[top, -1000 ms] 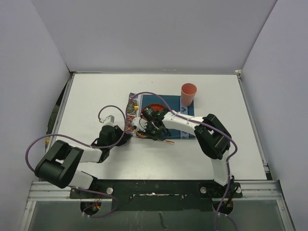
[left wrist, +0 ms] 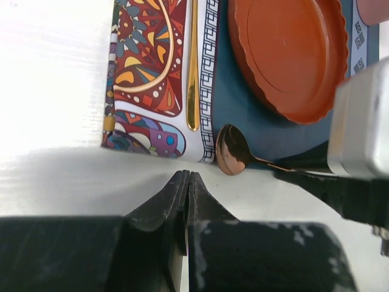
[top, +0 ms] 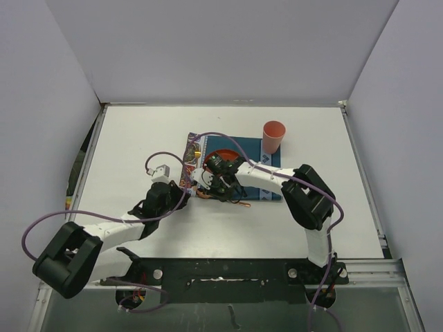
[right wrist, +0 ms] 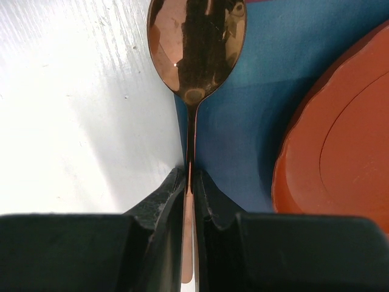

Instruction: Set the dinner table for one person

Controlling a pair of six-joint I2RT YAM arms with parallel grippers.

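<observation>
In the right wrist view, my right gripper is shut on the slim handle of a copper-coloured spoon (right wrist: 197, 45). The spoon lies along the front edge of the blue placemat, its bowl at that edge in the left wrist view. My left gripper is shut, nothing showing between its fingers, just in front of the mat's patterned left part. An orange-red plate (left wrist: 292, 55) rests on the mat. Left of it lies a gold utensil handle (left wrist: 193, 109), its far end out of that view. A pinkish cup (top: 273, 136) stands at the mat's back right.
A patterned cloth (left wrist: 146, 55) covers the mat's left end. The two grippers are close together at the front left of the mat. White table (top: 318, 138) is clear on the right, at the back and on the left.
My left gripper has moved slightly to the right at the mat's left front. Mat and cup have shifted a little to the right. The right arm looks still.
</observation>
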